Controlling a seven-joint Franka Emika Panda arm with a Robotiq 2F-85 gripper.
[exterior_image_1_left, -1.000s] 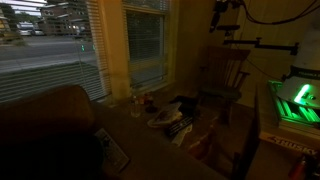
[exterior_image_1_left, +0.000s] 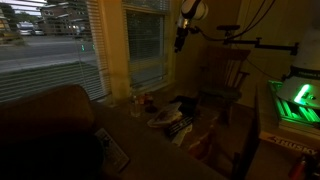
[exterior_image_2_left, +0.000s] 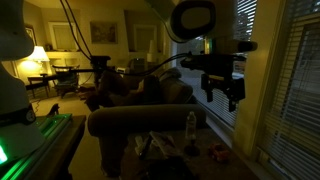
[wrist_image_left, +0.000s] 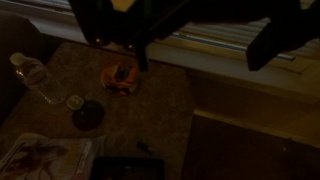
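High above the far end of the table, my gripper (exterior_image_1_left: 180, 44) hangs open and empty. In exterior view 2 the gripper (exterior_image_2_left: 231, 98) is dark against the window blinds. The wrist view shows its spread fingers at the top, over the table (wrist_image_left: 155, 115). Below them lies a small orange-red object (wrist_image_left: 120, 77) with a dark middle. A clear plastic bottle (wrist_image_left: 35, 76) stands at the left, and a dark round item (wrist_image_left: 88, 114) with a pale spot sits between. A printed packet (wrist_image_left: 45, 157) and a black tray-like thing (wrist_image_left: 127, 168) are nearer. The light is dim.
A dark sofa (exterior_image_1_left: 50, 125) flanks the table on one side. The window blinds (exterior_image_2_left: 210, 80) and sill run close behind the table. A wooden chair (exterior_image_1_left: 222, 85) stands beyond its far end. Bare tabletop shows right of the orange object.
In exterior view 1 the arm has swung left towards the window and come lower. The gripper is now beside the window frame; objects on the table look unmoved.
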